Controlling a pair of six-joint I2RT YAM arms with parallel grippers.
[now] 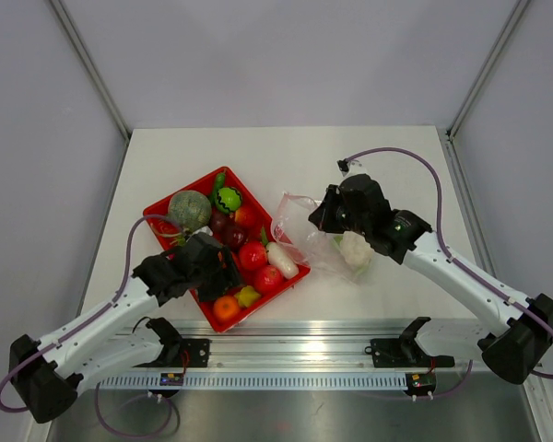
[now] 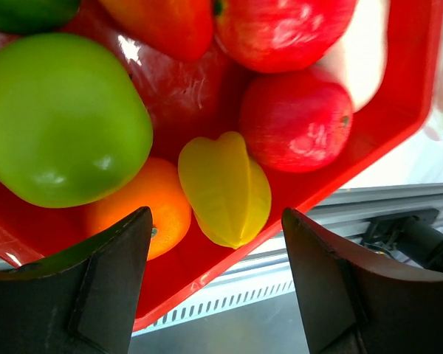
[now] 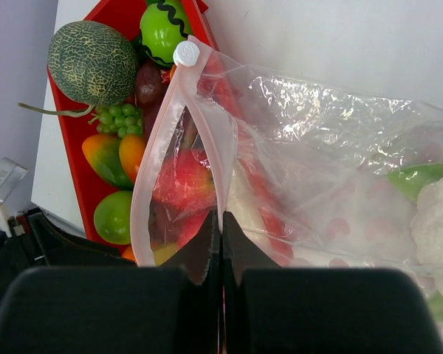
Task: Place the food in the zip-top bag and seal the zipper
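Note:
My left gripper hangs open over the front corner of the red tray; below it lie a yellow star fruit, an orange, a green fruit and red fruits. My right gripper is shut on the edge of the clear zip top bag, holding its pink zipper strip up at the mouth. A white cauliflower-like item with green leaves lies inside the bag.
The tray's back holds a melon, grapes and other produce. White table is clear behind tray and bag. A metal rail runs along the front edge.

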